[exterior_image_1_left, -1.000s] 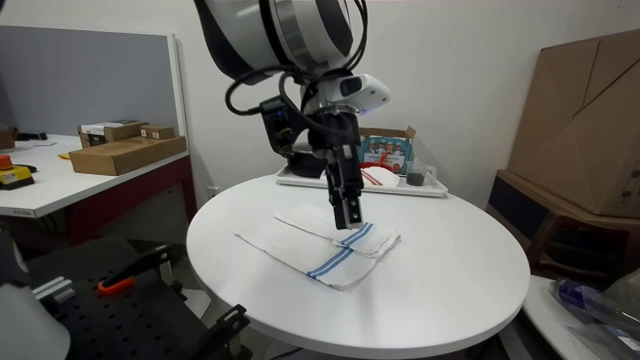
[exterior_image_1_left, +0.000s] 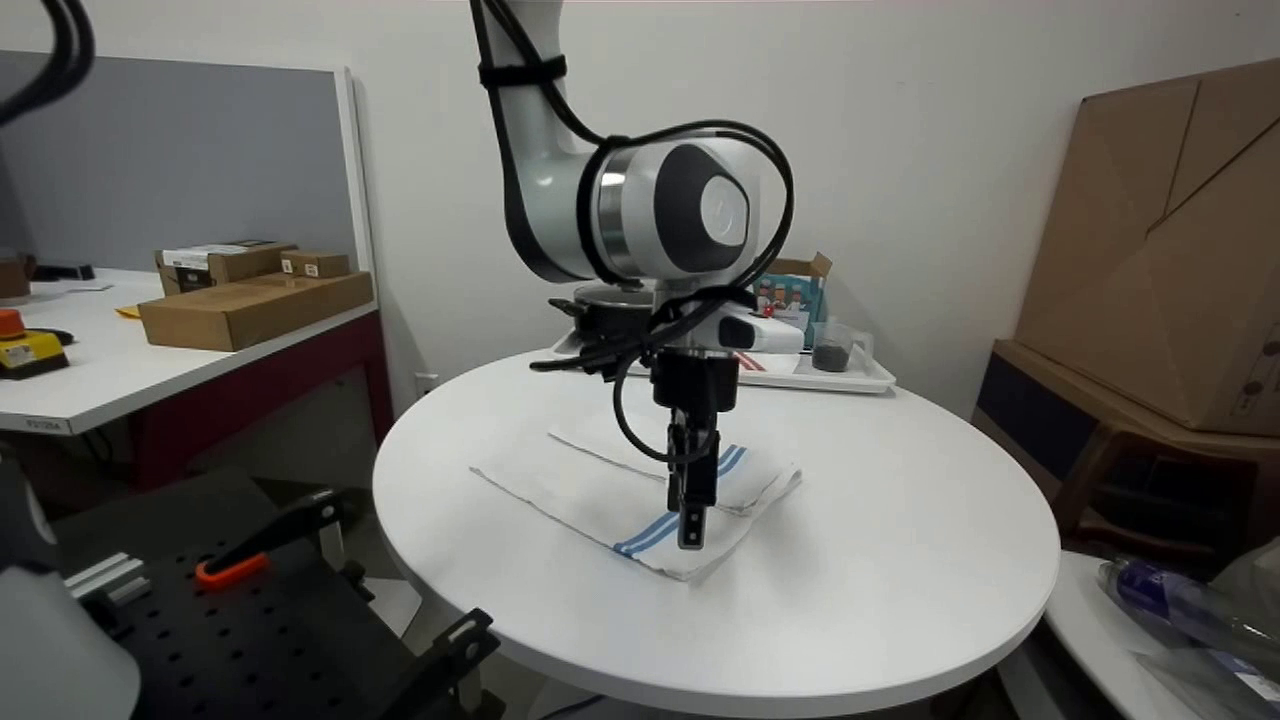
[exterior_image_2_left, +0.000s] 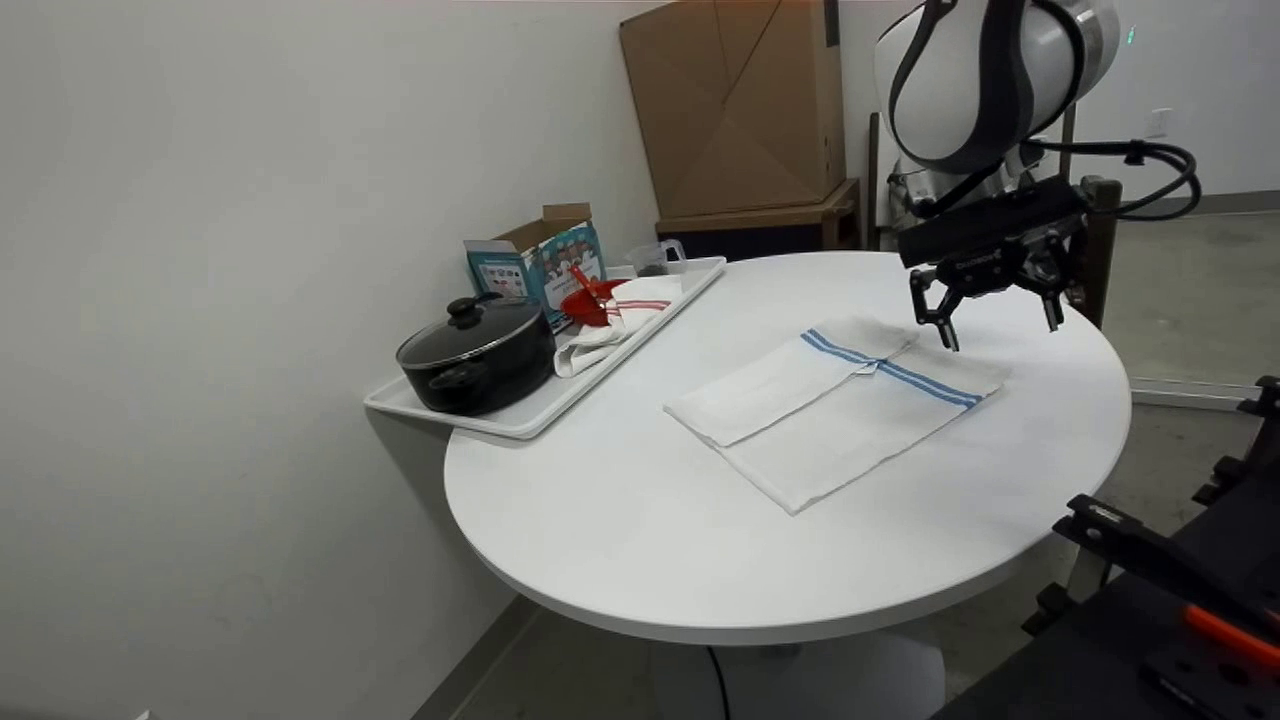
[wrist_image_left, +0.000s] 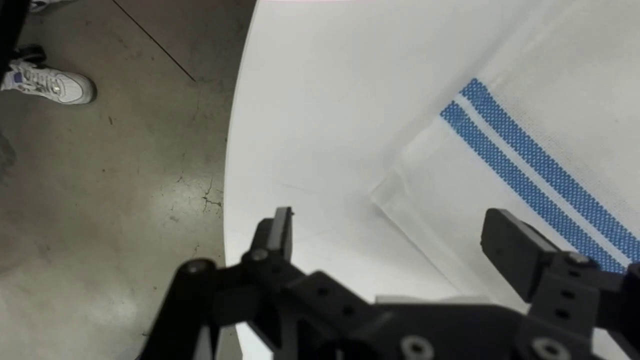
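A white towel (exterior_image_1_left: 588, 492) with blue stripes lies on the round white table (exterior_image_2_left: 576, 528). Part of it is folded over, as the towel (exterior_image_2_left: 792, 408) shows in exterior view 2. My gripper (exterior_image_1_left: 692, 528) points down above its striped end. In the wrist view the gripper is open, its fingers wide apart with nothing between them. One corner of the towel (wrist_image_left: 432, 180) appears just ahead of that gap, the right finger over the cloth and the left one over bare table.
At the table's far side a white tray (exterior_image_2_left: 528, 422) carries a black pot (exterior_image_2_left: 474, 354), a red-handled item, a cloth with red stripes (exterior_image_2_left: 642, 306), an open box (exterior_image_2_left: 564, 258) and a clear measuring cup (exterior_image_1_left: 830, 348). Bare tabletop surrounds the towel.
My arm has come down and the gripper sits lower, nearer the towel's striped end, turned to point more straight down. The towel looks the same.
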